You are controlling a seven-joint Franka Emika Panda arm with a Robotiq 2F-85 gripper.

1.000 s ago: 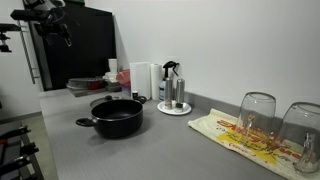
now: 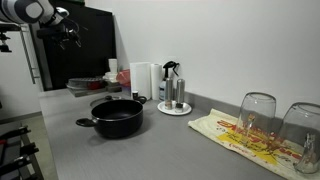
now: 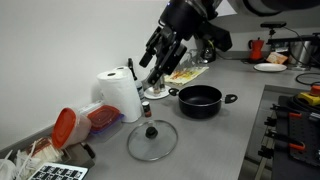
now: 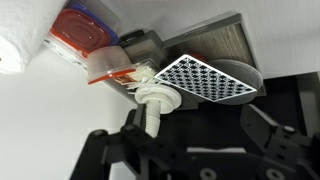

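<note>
My gripper [image 2: 70, 39] hangs high at the far left of exterior view 1, well above the table. In exterior view 2 the gripper [image 3: 152, 66] is in the air with its fingers apart. The wrist view shows the gripper open, nothing held between its fingers. A black two-handled pot [image 2: 119, 118] stands upright and uncovered on the grey table. In exterior view 2, a glass lid [image 3: 152, 141] with a black knob lies flat beside the pot [image 3: 201, 97].
Two upturned glass jars [image 2: 257, 117] stand on a yellow-printed cloth [image 2: 222, 128]. Bottles and grinders occupy a white plate [image 2: 174, 109]. A paper roll [image 3: 119, 98], red-lidded containers [image 3: 70, 126] and a dish rack [image 3: 48, 155] crowd one side. The front of the table is clear.
The gripper has come down a little at the far left and shows more fully in exterior view 1. The pot, jars and plate have stayed put.
</note>
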